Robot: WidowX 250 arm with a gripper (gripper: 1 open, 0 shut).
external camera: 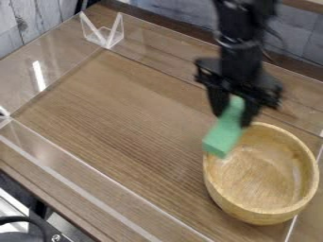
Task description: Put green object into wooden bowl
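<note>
The green object (pixel 225 135) hangs in the grasp of my black gripper (pixel 232 106), which is shut on its upper part. Its lower end overlaps the upper left rim of the wooden bowl (pixel 265 202) in the picture. The gripper stands just above and behind that rim. The bowl is round, light tan and empty where its inside shows. How high the green object is above the bowl, I cannot tell exactly.
A clear plastic-looking bracket (pixel 105 31) stands at the table's far left edge. The wooden table (pixel 108 118) is bare across its left and middle. Dark cables (pixel 25 227) lie off the near left corner.
</note>
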